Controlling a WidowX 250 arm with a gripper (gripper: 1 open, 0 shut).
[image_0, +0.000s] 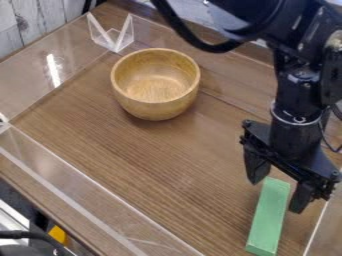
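Observation:
The black gripper is at the right, angled down just above the upper end of a long green block lying on the wooden table near the front right. Its fingers look apart, with nothing visible held between them, though the far side is partly hidden by the gripper body.
A wooden bowl stands at the upper left. A clear plastic object is in the back left corner. The middle of the table is bare, and a raised edge runs along the left and front.

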